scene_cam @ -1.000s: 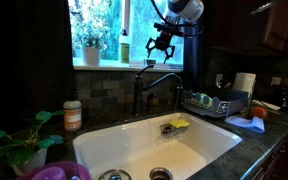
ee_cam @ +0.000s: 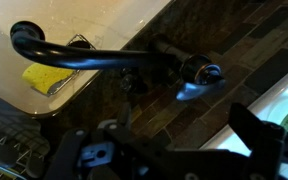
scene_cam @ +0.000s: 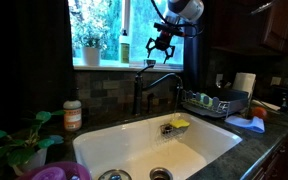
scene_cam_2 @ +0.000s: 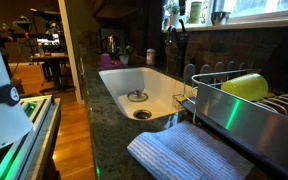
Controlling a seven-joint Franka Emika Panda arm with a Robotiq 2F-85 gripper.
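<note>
High over the back of the sink, in front of the window, my gripper [scene_cam: 160,51] points down with its fingers spread and nothing between them. Below it rises the black faucet [scene_cam: 138,92], its spout reaching right over the white sink [scene_cam: 124,145]. From the wrist, the dark spout [ee_cam: 94,60] and the faucet's top [ee_cam: 199,72] lie beneath the gripper, apart from its fingers. A yellow sponge [ee_cam: 44,77] rests at the sink's edge in a small wire holder, partly covered by the spout in the wrist view.
A plant pot [scene_cam: 91,56] and a green bottle [scene_cam: 124,47] stand on the windowsill. A soap bottle [scene_cam: 72,112] is left of the sink. The dish rack [scene_cam_2: 234,112] holds a yellow-green vessel [scene_cam_2: 246,87]; a folded towel [scene_cam_2: 189,150] lies before it. The sink basin is largely clear.
</note>
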